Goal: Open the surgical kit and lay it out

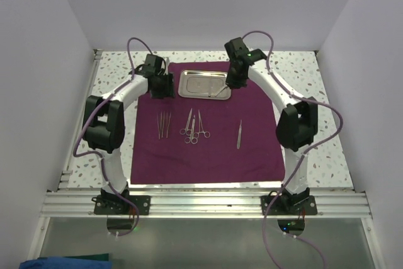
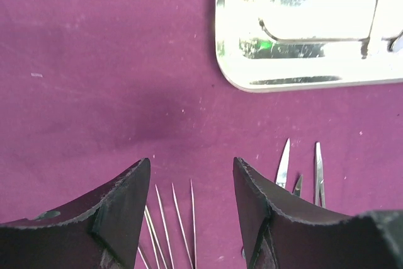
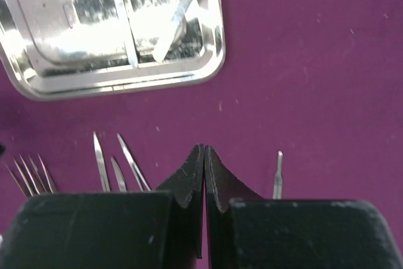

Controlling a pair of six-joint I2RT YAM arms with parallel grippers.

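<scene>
The silver tray (image 1: pixel 204 96) lies near the back of the purple cloth. Two flat scalpel handles, one on the left (image 3: pixel 123 14) and one on the right (image 3: pixel 179 14), rest in it; the right one leans at a slant close to the tray's right side. My right gripper is shut with nothing between its fingers, raised near the tray's right end in the top view. The right handle is clear of its fingertips. My left gripper stands open and empty, off the tray's left front corner and above the cloth.
Thin straight instruments (image 1: pixel 164 125) lie in a row at left. Several scissor-like tools (image 1: pixel 193 129) sit mid-cloth, and a single scalpel (image 1: pixel 239 135) lies to their right. The cloth's front part (image 1: pixel 201 165) is bare.
</scene>
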